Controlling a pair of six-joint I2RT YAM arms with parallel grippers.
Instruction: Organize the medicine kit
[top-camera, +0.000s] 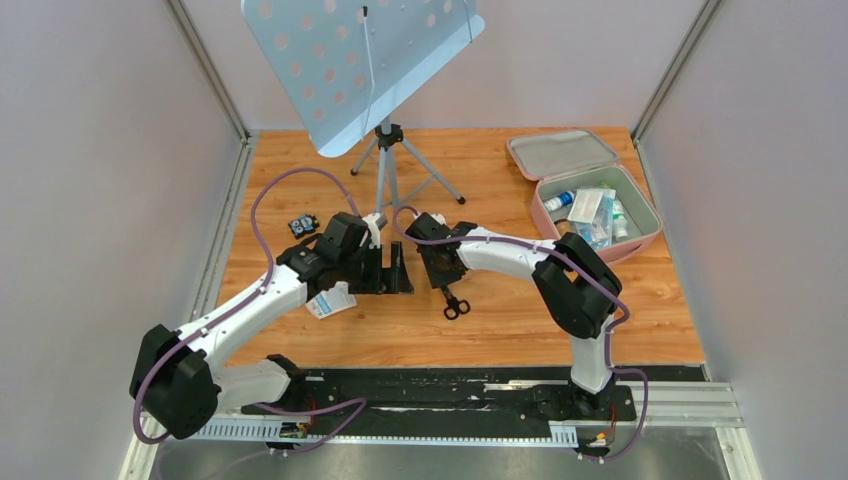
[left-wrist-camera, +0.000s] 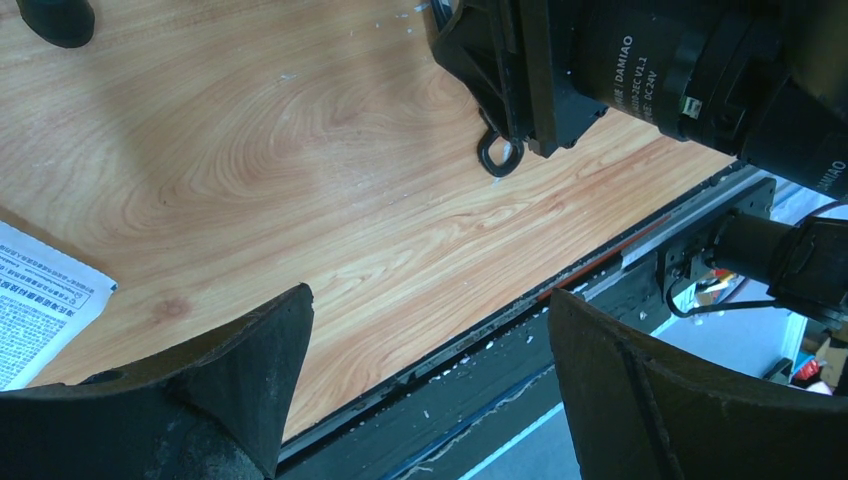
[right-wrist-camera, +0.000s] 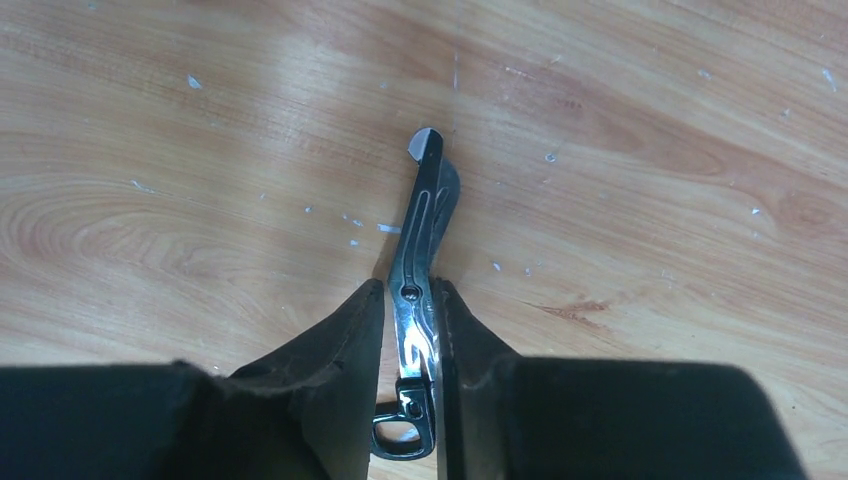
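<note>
A pair of dark scissors (right-wrist-camera: 410, 300) lies on the table, its handles (top-camera: 456, 307) showing in the top view. Both fingers of my right gripper straddle the scissors near the pivot. They stand close together, part open, with a thin strip of wood showing left of the blades. Empty and wide open, my left gripper hovers to the left, over bare table. The pink case (top-camera: 648, 244) stands at the right with its lid (top-camera: 563, 152) folded back; a white-capped blue bottle (top-camera: 560, 200), clear packs (top-camera: 598, 222) and a white bottle (top-camera: 619, 222) are inside.
Partly under the left arm lies a white printed packet (top-camera: 334, 302). A small dark blue item (top-camera: 303, 225) sits farther back. The tripod (top-camera: 386, 170) with a pale blue board (top-camera: 370, 60) occupies the back middle. Front right table is clear.
</note>
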